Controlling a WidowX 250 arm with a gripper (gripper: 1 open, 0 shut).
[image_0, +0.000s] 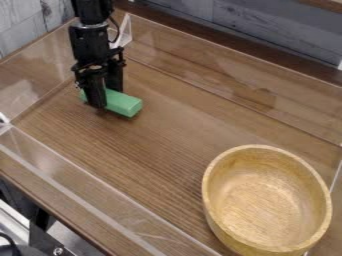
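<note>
My black gripper hangs at the upper left, low over the wooden table, its fingers down around a green block. It looks shut on the block, which rests on or just at the tabletop. The dark fingers hide the back part of the block.
A yellow oval bowl stands at the lower right. The middle and upper right of the wooden table are clear. A wall runs along the back and upper left edge.
</note>
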